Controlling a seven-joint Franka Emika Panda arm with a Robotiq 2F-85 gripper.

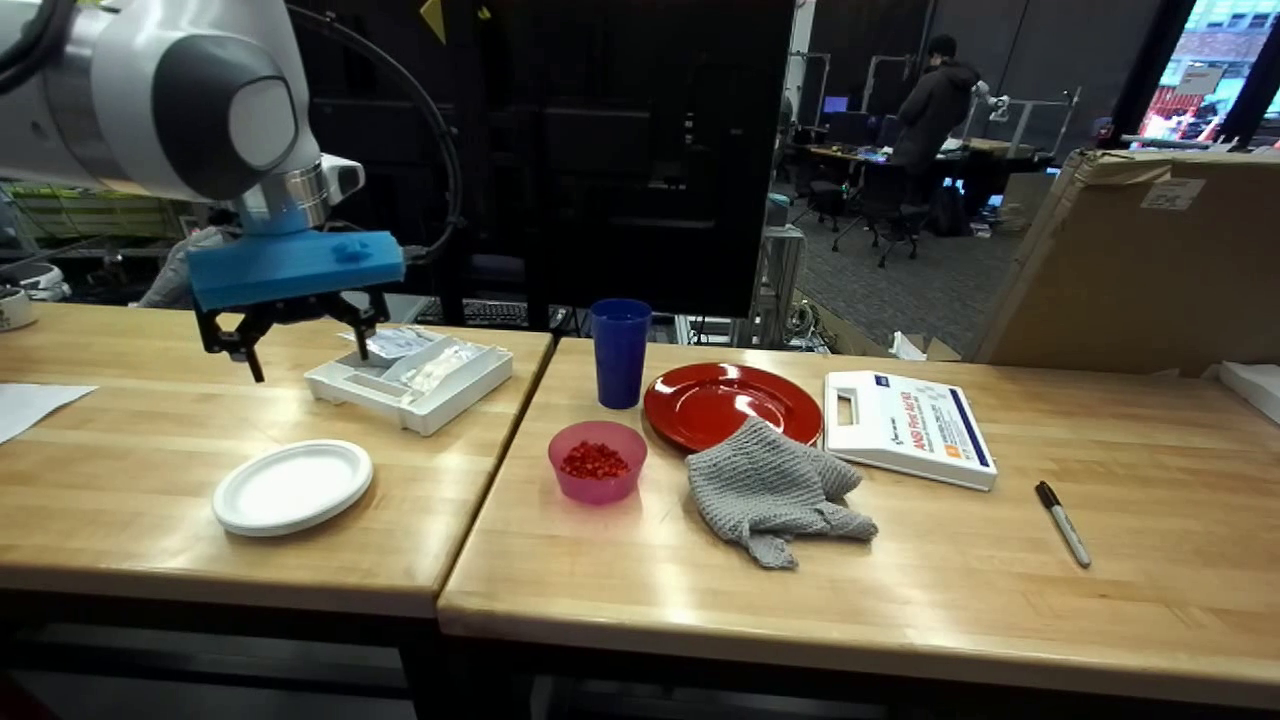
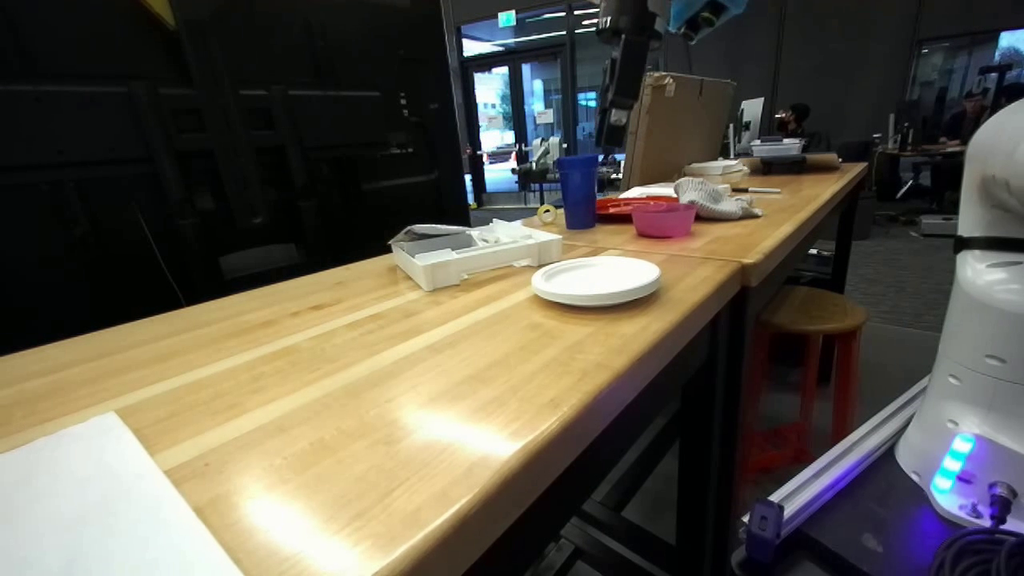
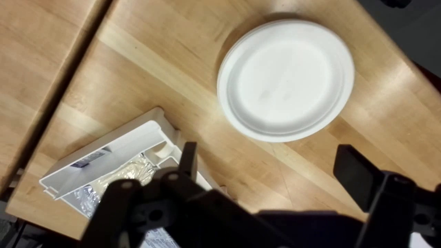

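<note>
High over the left table, my gripper [image 1: 310, 356] stands open, its two fingers wide apart with nothing between them. In the wrist view a white plate [image 3: 285, 80], seemingly a small stack, lies beyond the fingertips on bare wood. An open white case [image 3: 103, 144] with plastic-wrapped packets in its compartments shows at the lower left there, partly covered by the left finger [image 3: 188, 159]. From the first exterior view, the gripper hangs above and behind the plate, near the left end of the case.
The right table holds a blue cup [image 1: 619, 354], a pink bowl [image 1: 597, 480] with red bits, a red plate [image 1: 732, 408], a grey cloth [image 1: 768, 486], a first aid case lid [image 1: 908, 426] and a marker [image 1: 1063, 523]. A narrow seam divides the tables.
</note>
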